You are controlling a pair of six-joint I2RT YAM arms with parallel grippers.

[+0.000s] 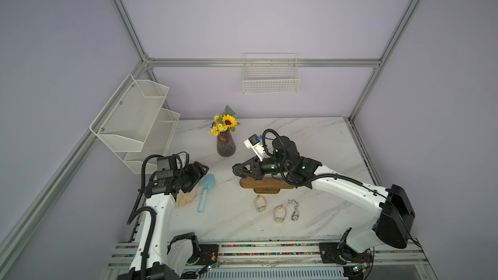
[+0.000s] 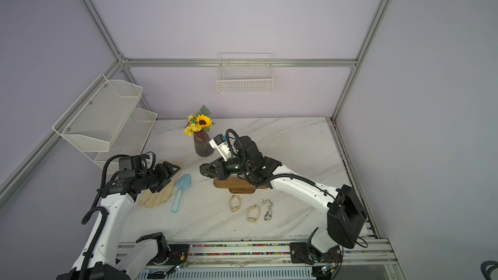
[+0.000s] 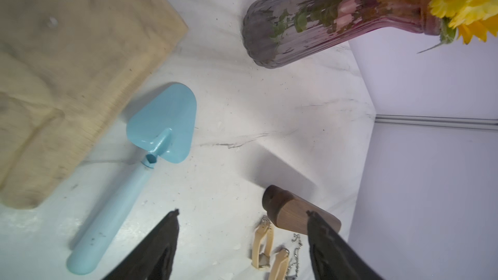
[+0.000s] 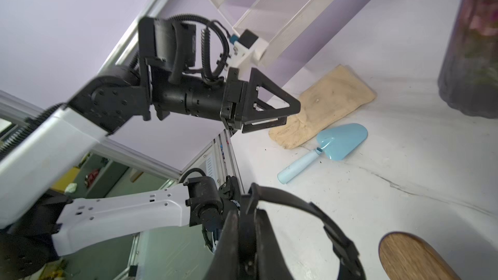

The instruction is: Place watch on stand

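Observation:
My right gripper (image 1: pixel 239 170) hangs raised above the wooden stand (image 1: pixel 264 184), shut on a black strap, apparently a watch (image 4: pixel 306 206), seen blurred at the bottom of the right wrist view. Two tan-banded watches (image 1: pixel 260 203) (image 1: pixel 280 213) and a silver watch (image 1: pixel 294 214) lie on the table in front of the stand. My left gripper (image 1: pixel 200 171) stands open over the left side, nothing between its fingers, beside the blue trowel (image 3: pixel 160 124).
Beige gloves (image 3: pixel 67 88) lie at the left. A vase (image 1: pixel 225 145) of flowers stands at the back, left of centre. A white mesh shelf (image 1: pixel 135 124) hangs on the left wall, a wire basket (image 1: pixel 270 85) on the back wall. The back right table is clear.

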